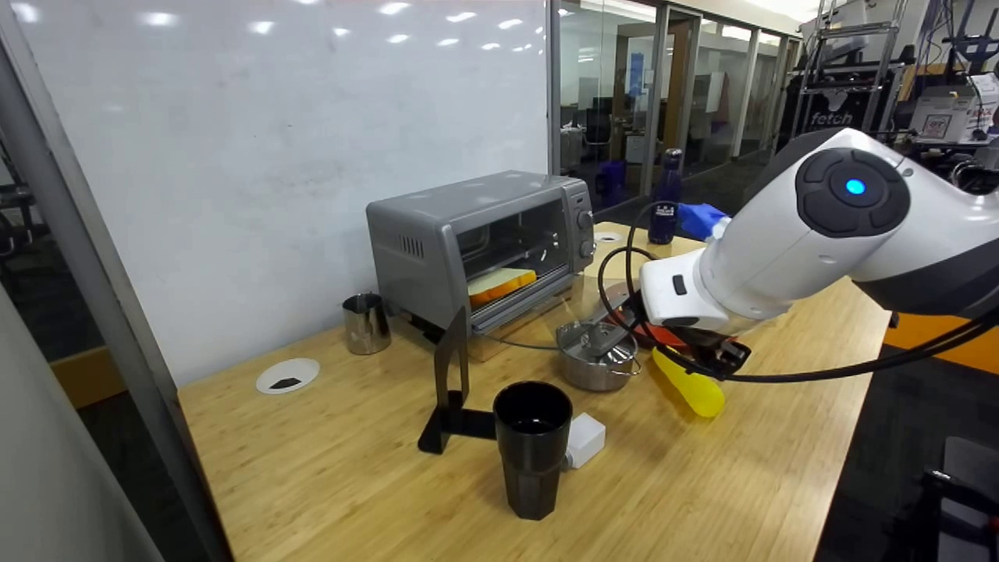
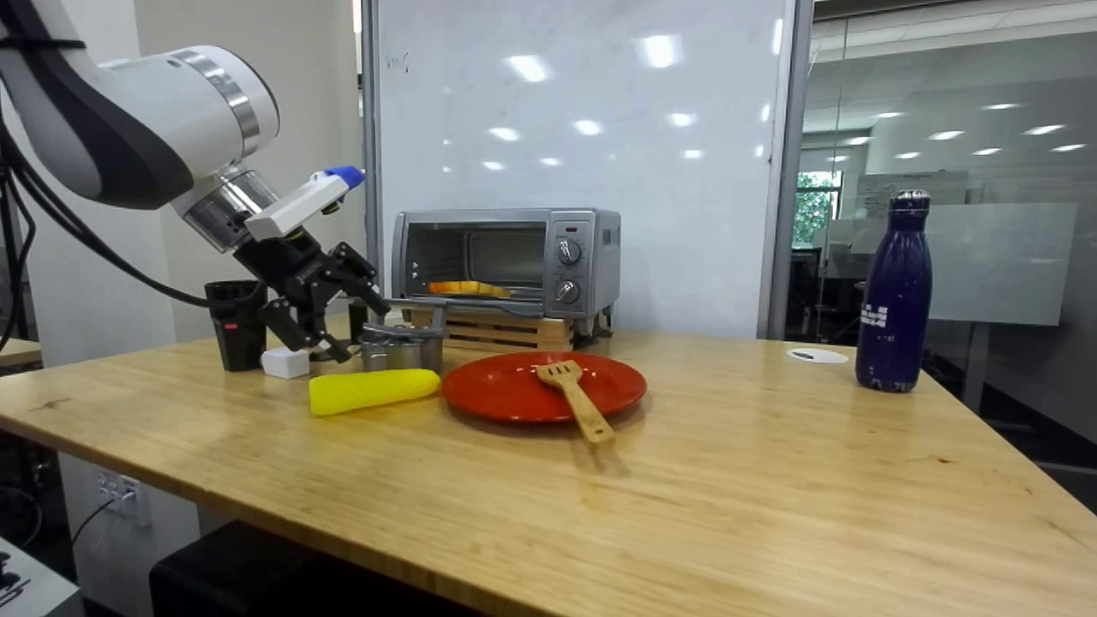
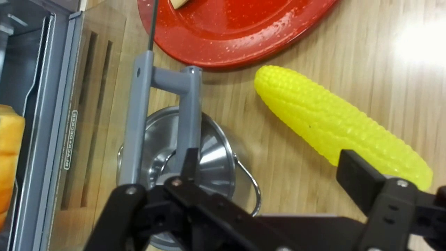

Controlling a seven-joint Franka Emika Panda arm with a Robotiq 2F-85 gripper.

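Note:
My gripper is open, its fingers wide apart and nothing between them. In the wrist view the left finger overlaps the grey oven door handle (image 3: 190,121), and the right finger overlaps the yellow corn (image 3: 334,117); contact with either cannot be told. The toaster oven (image 2: 504,257) has its glass door lowered, with bread (image 1: 503,284) inside. Partly under the handle stands a small steel pot (image 1: 597,370) with wire side handles. The corn lies on the table beside the pot, clear of the red plate (image 2: 504,391).
On the plate rests a wooden spatula (image 2: 576,396). A black cup (image 1: 531,440), a white block (image 1: 586,439) and a black stand (image 1: 449,398) occupy the near side. A steel cup (image 1: 365,324) is left of the oven. A blue bottle (image 2: 892,293) stands far right; the table's front is otherwise clear.

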